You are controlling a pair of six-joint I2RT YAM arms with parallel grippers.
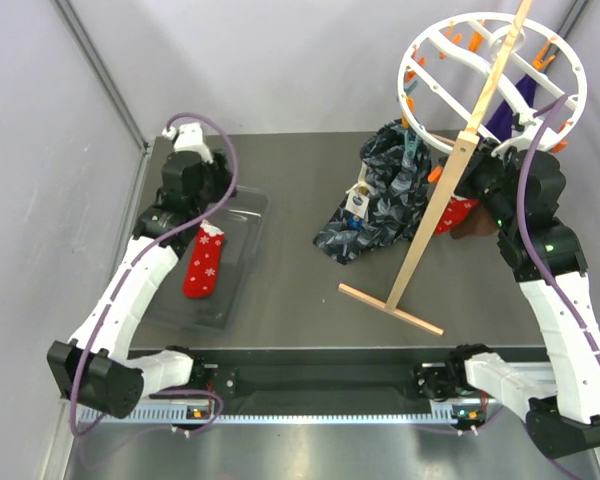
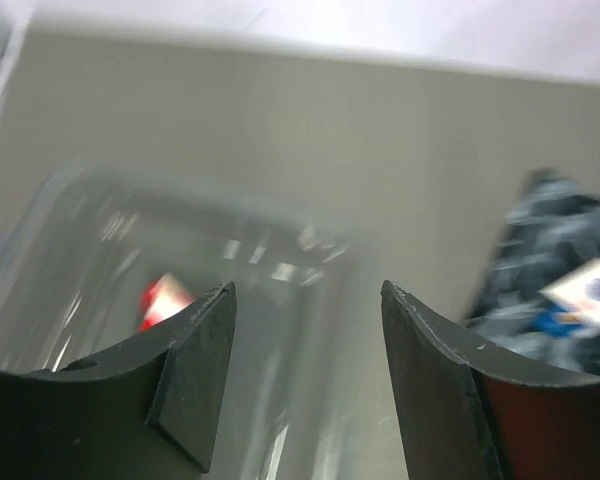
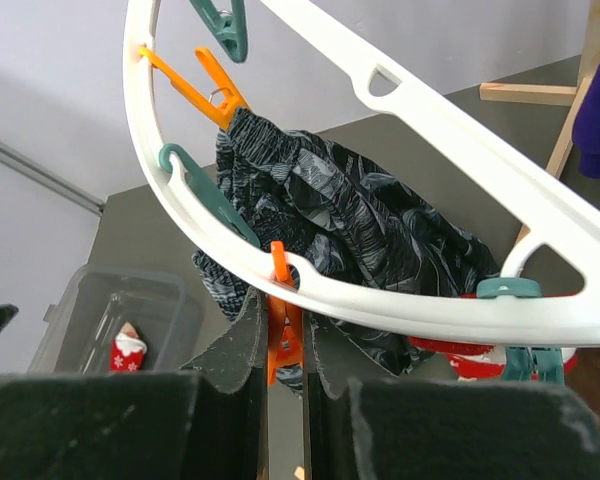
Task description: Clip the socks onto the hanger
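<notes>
The white round hanger (image 1: 490, 20) stands at right, with orange and teal clips on its ring. A dark leaf-patterned pair of shorts hangs from it, purple and red socks behind. My right gripper is shut on an orange clip (image 3: 280, 262) at the ring. My left gripper is above the clear bin (image 2: 180, 200), fingers apart with nothing between them. A red snowflake sock (image 1: 204, 265) lies in the bin.
The wooden stand (image 1: 410, 260) rises at right, its foot near the front. Bare grey table (image 1: 290, 300) lies between bin and stand. Walls border the left and back.
</notes>
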